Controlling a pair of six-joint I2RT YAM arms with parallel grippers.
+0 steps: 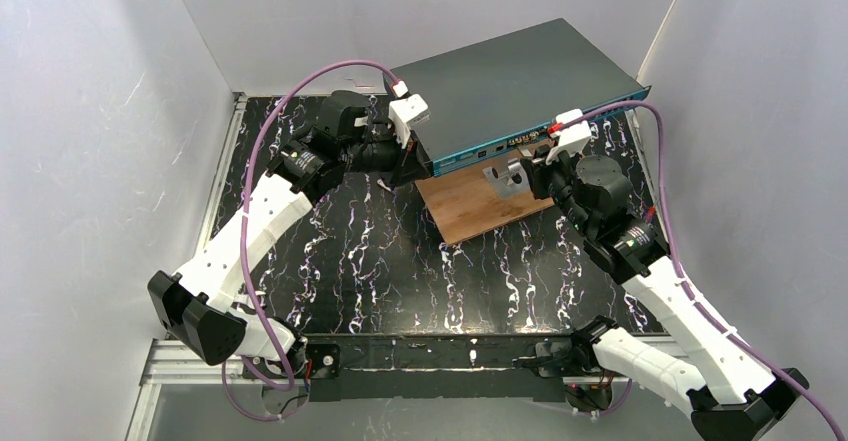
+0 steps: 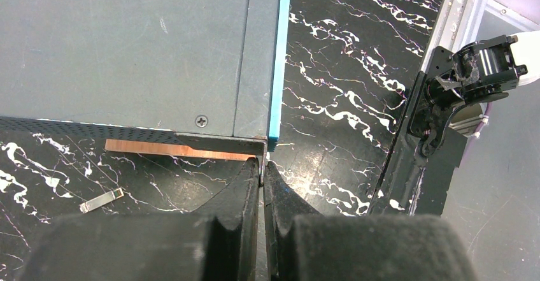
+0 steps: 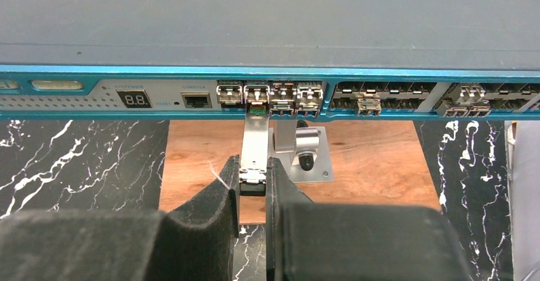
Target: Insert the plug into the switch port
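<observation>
The switch (image 1: pixel 515 81) has a teal front with a row of ports (image 3: pixel 283 96). A silver plug (image 3: pixel 255 142) is in my right gripper, its far end at the port second from left in the four-port group; how deep it sits I cannot tell. The right fingers are round the plug's near end. My left gripper is shut at the switch's corner, against a thin metal edge there.
A wooden board (image 3: pixel 356 166) with a metal bracket (image 3: pixel 305 166) lies below the switch. A loose silver module (image 2: pixel 102 199) lies on the black marble table (image 1: pixel 400 291).
</observation>
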